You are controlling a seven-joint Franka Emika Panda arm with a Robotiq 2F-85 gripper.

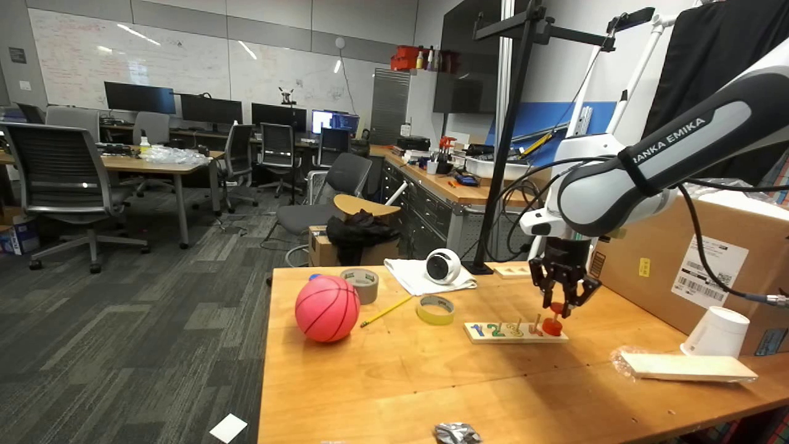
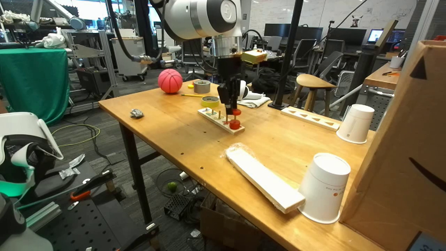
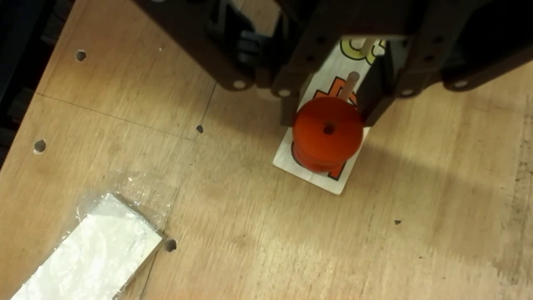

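Note:
A wooden number board (image 1: 510, 333) lies on the table, with upright pegs along it and painted numerals. On its right-end peg sits a red stack (image 2: 235, 124) of rings. Directly over this stack is another red ring (image 3: 328, 131), level, with a stretch of peg showing beneath it in the second exterior view. My gripper points down, with its fingers (image 3: 375, 95) on opposite sides of the upper ring and appearing to touch its edges. The ring's centre hole looks dark from above, so whether the peg tip has entered it is unclear.
A wrapped white block (image 2: 263, 177) and paper cups (image 2: 326, 186) lie near the large cardboard box (image 1: 688, 251). Tape rolls (image 1: 436, 311), a pencil (image 1: 386, 311) and a pink ball (image 1: 327, 308) occupy the far side. Bare tabletop surrounds the board's front.

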